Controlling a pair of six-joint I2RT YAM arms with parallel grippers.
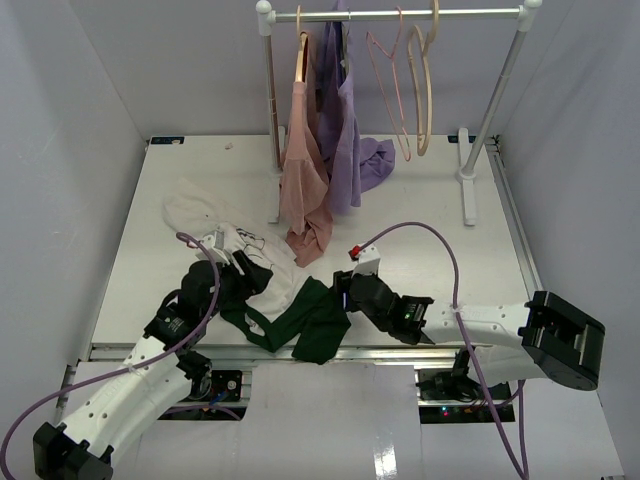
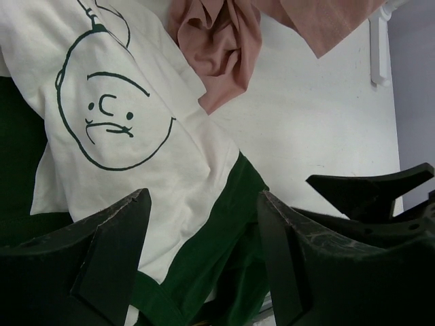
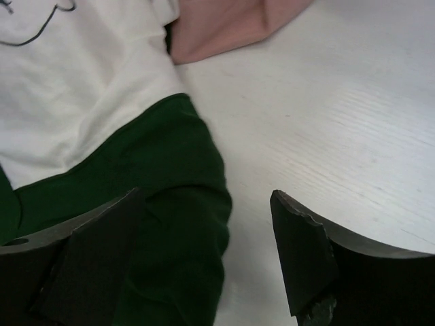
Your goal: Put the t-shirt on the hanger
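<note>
A white t-shirt with dark green parts and a cartoon face [image 2: 109, 122] lies crumpled on the table in the front left [image 1: 275, 290]. My left gripper [image 1: 250, 270] hangs over it, open, with white and green cloth visible between its fingers below [image 2: 200, 234]. My right gripper [image 1: 345, 285] stands at the shirt's right green edge, open, with green cloth and bare table between its fingers. A pink hanger [image 1: 395, 100] and a beige hanger [image 1: 425, 100] hang empty on the rail.
A rail [image 1: 470, 13] on white stands spans the back, carrying a pink garment [image 1: 305, 170] and a purple garment [image 1: 345, 130] on hangers; their lower ends reach the table. The table's right side [image 1: 450, 250] is clear.
</note>
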